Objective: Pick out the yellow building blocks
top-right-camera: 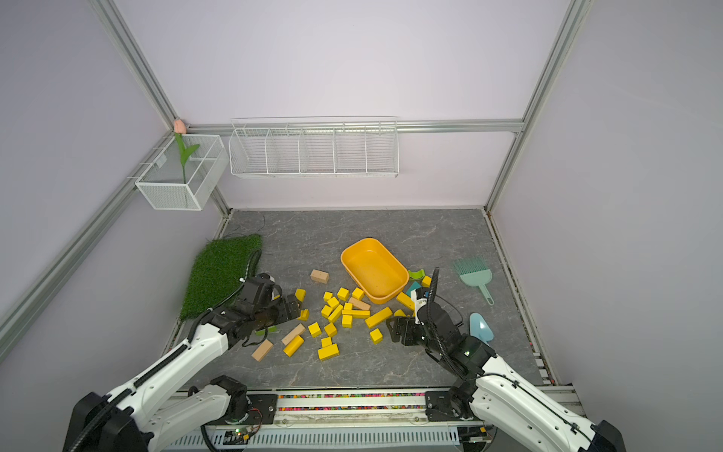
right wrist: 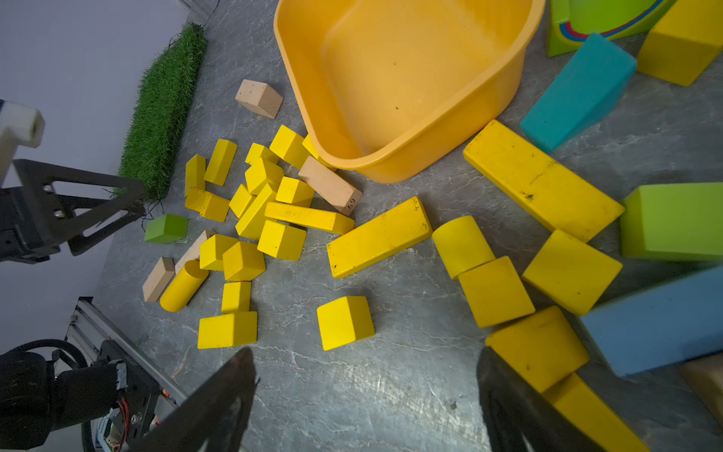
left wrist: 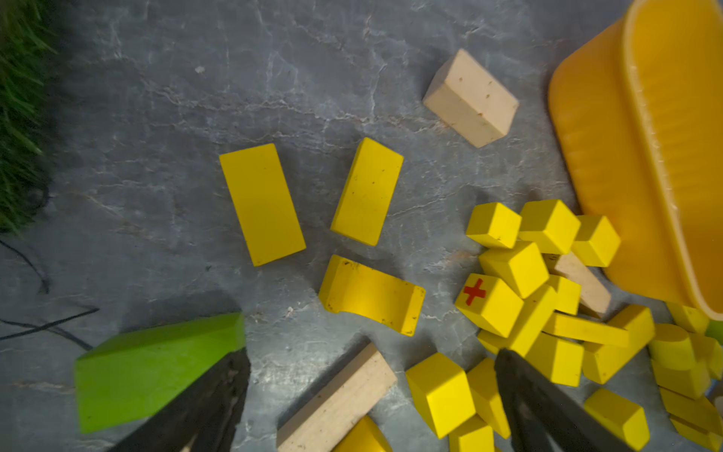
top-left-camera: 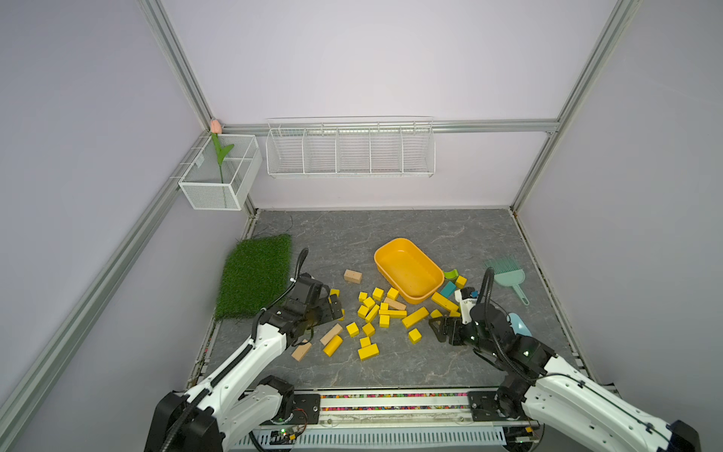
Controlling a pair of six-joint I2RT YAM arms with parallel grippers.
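Observation:
Yellow blocks lie scattered over the grey table; a dense heap (left wrist: 513, 269) touches the orange bin's near side. My left gripper stands open above the left part of the table. In the left wrist view, two yellow bars (left wrist: 263, 204) and a yellow arch block (left wrist: 372, 294) lie ahead of its fingers (left wrist: 218, 399). My right gripper is open too, nothing between its fingers. A lone yellow cube (right wrist: 345, 322) lies just ahead of it, and more yellow blocks (right wrist: 536, 348) lie by its right finger. The orange bin (right wrist: 421, 143) looks empty.
Plain wooden blocks (left wrist: 472, 98) and a green block (left wrist: 159, 369) lie among the yellow ones. Teal (right wrist: 578, 92) and blue blocks (right wrist: 655, 320) are at the right. A grass mat (top-left-camera: 253, 275) lies left; a dustpan-like tool (top-left-camera: 511, 278) lies far right. The back floor is clear.

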